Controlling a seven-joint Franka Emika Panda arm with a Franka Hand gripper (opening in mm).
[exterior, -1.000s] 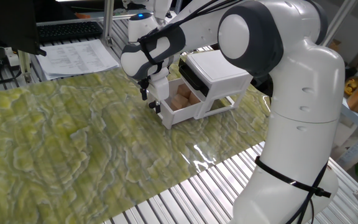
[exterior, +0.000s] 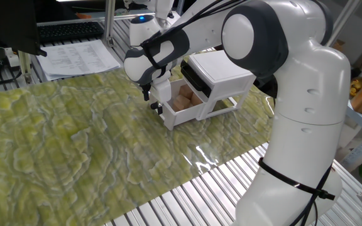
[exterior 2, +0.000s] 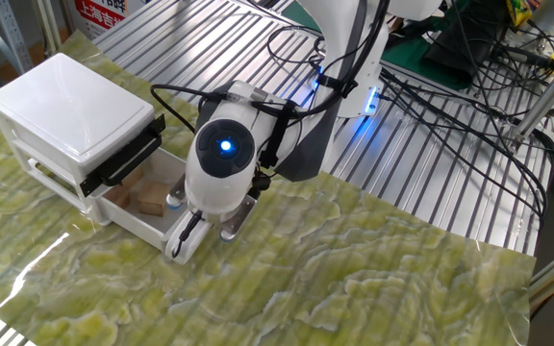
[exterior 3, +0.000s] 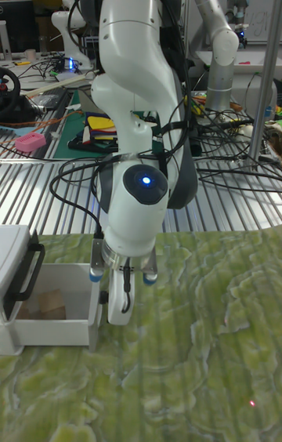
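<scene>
A white drawer cabinet [exterior 2: 70, 96] stands on the green marbled sheet, its lower drawer [exterior 3: 59, 333] pulled out. Inside that drawer lie several light brown wooden blocks [exterior: 184, 100], partly visible in every view. My gripper [exterior 3: 124, 277] points down at the drawer's outer end, with its blue-tipped fingers [exterior 3: 150, 277] spread wide. In the second exterior view, one finger of the gripper [exterior 2: 206, 212] is over the drawer side and the other is outside it. A white part with a black cable hangs between them; nothing gripped shows. Whether the fingers touch the drawer cannot be made out.
The upper drawer's black handle [exterior 2: 123, 159] juts out above the open drawer. Green marbled sheet [exterior: 55, 150] lies bare across much of the table. Papers [exterior: 77, 59] and a keyboard [exterior: 68, 30] are at the back. Loose black cables run near the arm's base.
The wrist has shifted very slightly to the right in the first exterior view. Cabinet, drawer and blocks look unmoved.
</scene>
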